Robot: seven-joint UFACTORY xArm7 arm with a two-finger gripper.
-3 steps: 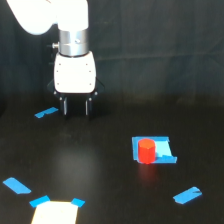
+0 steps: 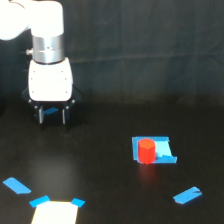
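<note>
At the left, my gripper (image 2: 53,118) hangs from the white arm above the dark table, its two fingers apart and nothing visible between them. Right of centre is a small red block (image 2: 147,151), well away from the gripper. It is on or in front of a light blue square (image 2: 164,149) edged with blue tape. Its exact shape is hard to make out at this size.
A pale, overexposed object (image 2: 54,213) is cut off by the bottom edge, with blue tape at its corners. Blue tape strips lie at the lower left (image 2: 16,186) and lower right (image 2: 187,195). The middle of the table is clear.
My arm and gripper have shifted left and slightly lower in the view, now overlapping the far blue tape mark. The red block and light blue square have stayed put.
</note>
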